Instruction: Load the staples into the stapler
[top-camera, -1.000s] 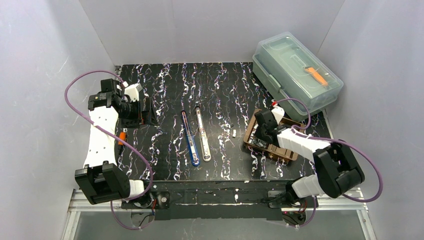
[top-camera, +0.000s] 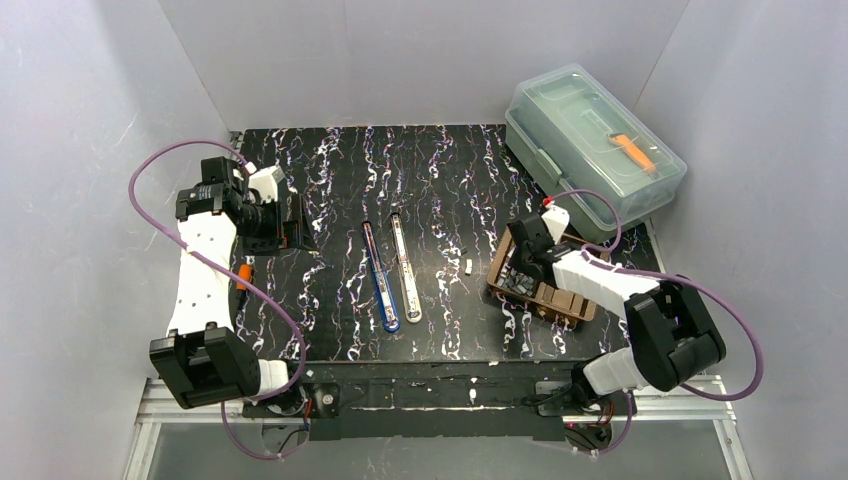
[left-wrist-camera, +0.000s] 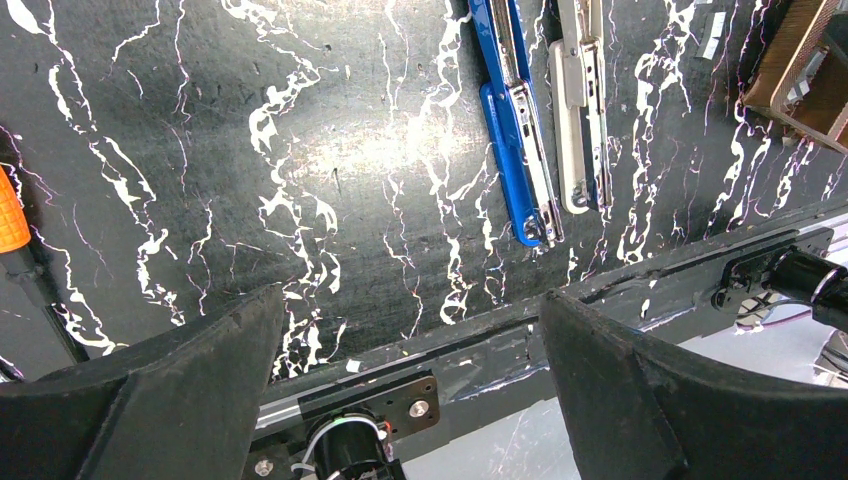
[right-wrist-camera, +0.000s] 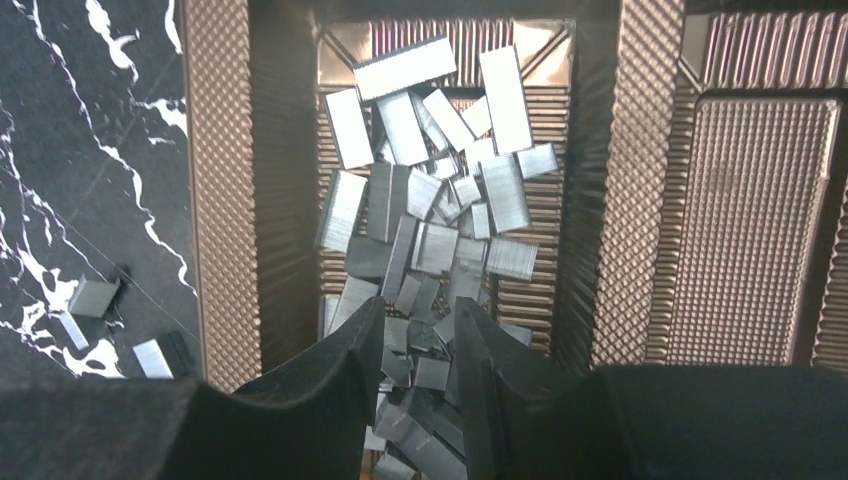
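Note:
Many loose staple strips (right-wrist-camera: 505, 190) lie heaped in one compartment of the brown tray (right-wrist-camera: 222, 190). Over this heap hangs my right gripper, its fingers parted by a narrow gap with staples visible beneath; nothing is clearly gripped. Two open staplers, a blue one (top-camera: 379, 280) and a white one (top-camera: 406, 270), lie side by side at mid-table, pointing roughly front to back. Far from them on the left, my left gripper is wide open and empty above bare table.
A few loose staple pieces (top-camera: 468, 267) lie between the staplers and the tray. A lidded clear green box (top-camera: 560, 130) fills the back right corner. An orange-handled tool (left-wrist-camera: 12, 215) rests at the left edge. The table's back middle is free.
My right arm shifted slightly back and to the left over the tray's staples. The left arm and both staplers have stayed put.

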